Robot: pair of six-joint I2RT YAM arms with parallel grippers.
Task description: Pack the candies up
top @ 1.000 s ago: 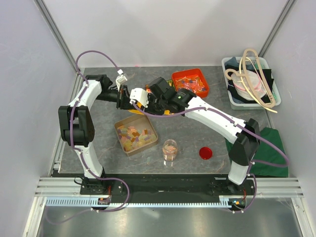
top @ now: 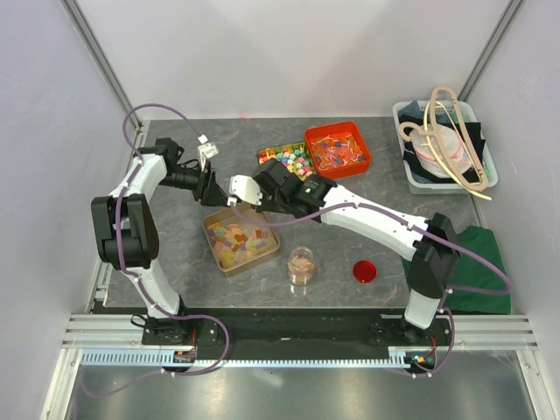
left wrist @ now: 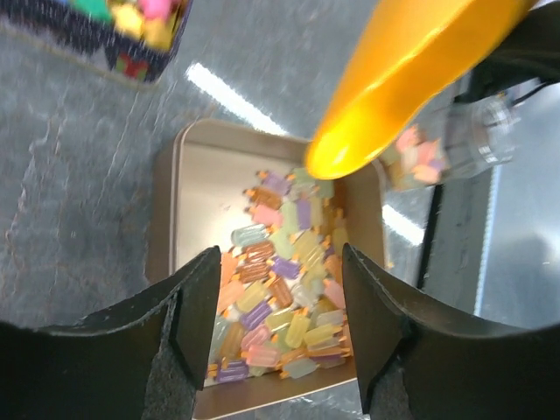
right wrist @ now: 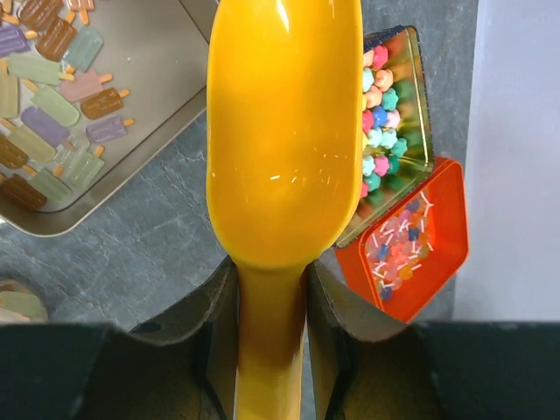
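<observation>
A yellow scoop point(right wrist: 284, 131) is held by its handle in my right gripper, which is shut on it; its bowl looks empty in the right wrist view. My left gripper hangs open over the tan box point(left wrist: 166, 201), nothing between its fingers. Popsicle-shaped candies point(top: 241, 243) lie spread in that box. In the left wrist view the scoop point(left wrist: 394, 79) reaches in above the box's far corner. A clear jar point(top: 301, 266) holding some pinkish candies stands to the right of the box, its round red lid point(top: 365, 271) apart on the table.
A patterned box of colourful candies point(right wrist: 382, 131) and a red-orange box point(top: 360, 140) of candies stand behind. At the right are a white basket point(top: 429, 187) and a green cloth point(top: 490, 284). Table around the lid is clear.
My left arm has drawn back leftward, away from the scoop and the right gripper. The right gripper has shifted only slightly. Boxes and jar stay put.
</observation>
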